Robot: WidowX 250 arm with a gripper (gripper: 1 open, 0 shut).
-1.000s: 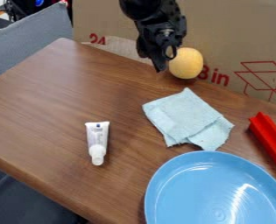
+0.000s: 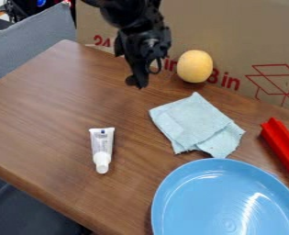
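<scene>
My black gripper [image 2: 147, 66] hangs open over the back of the wooden table, left of a yellow round object [image 2: 194, 66] that sits by the cardboard backdrop. Nothing shows between its fingers. A folded light blue cloth [image 2: 194, 123] lies in the middle right, and a white tube [image 2: 103, 149] lies at the front left. A large blue plate [image 2: 225, 207] is at the bottom right, with a red object [image 2: 283, 149] at the right edge.
A cardboard sheet [image 2: 257, 37] stands along the back of the table. The left part of the tabletop [image 2: 42, 110] is otherwise clear, with the table's edge beyond it.
My gripper has moved left and somewhat downward, away from the yellow object. The objects on the table have not moved.
</scene>
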